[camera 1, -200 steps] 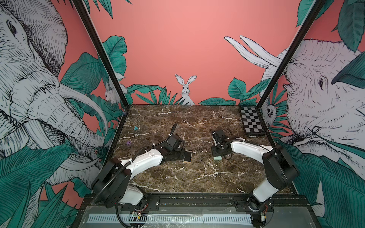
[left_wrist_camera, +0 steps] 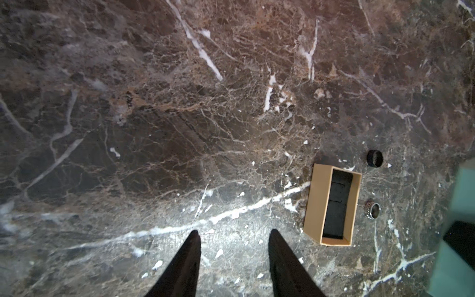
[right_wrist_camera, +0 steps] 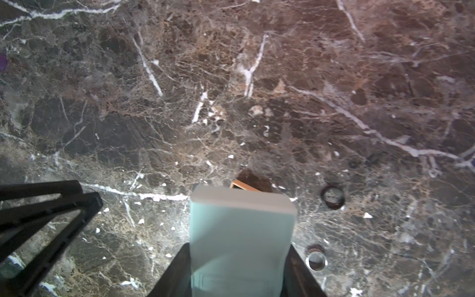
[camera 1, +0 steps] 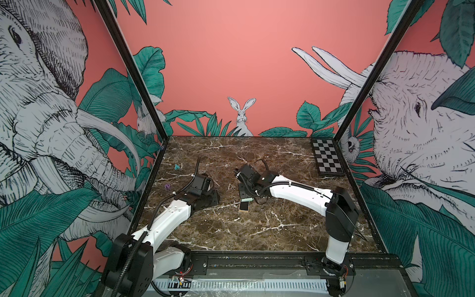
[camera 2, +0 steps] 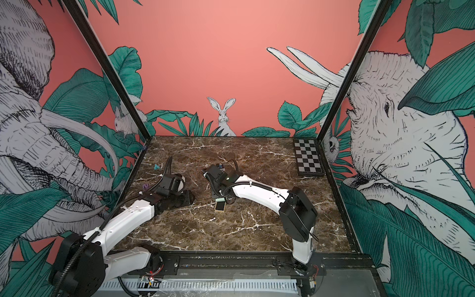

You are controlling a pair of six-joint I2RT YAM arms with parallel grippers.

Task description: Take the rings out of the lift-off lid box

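My right gripper is shut on the pale mint box lid (right_wrist_camera: 242, 237), held above the open box. In the left wrist view the tan box base (left_wrist_camera: 316, 205) stands open, its black inside (left_wrist_camera: 339, 203) showing no ring. Two rings lie on the table beside it: a black ring (left_wrist_camera: 375, 158) and a silvery ring (left_wrist_camera: 372, 210). From the right wrist view, the lid hides most of the box; the black ring (right_wrist_camera: 332, 197) and the silvery ring (right_wrist_camera: 316, 259) lie clear of it. My left gripper has its fingers apart, nothing between them, left of the box.
A checkered board (camera 1: 327, 157) lies at the back right. Small teal (camera 1: 177, 167) and purple (camera 1: 167, 186) objects sit at the left of the marble table. The front right is clear; both arms are close together over the middle.
My right arm has carried the lid leftward, from right of the box to over it. The left arm has drawn back to the left, away from the box.
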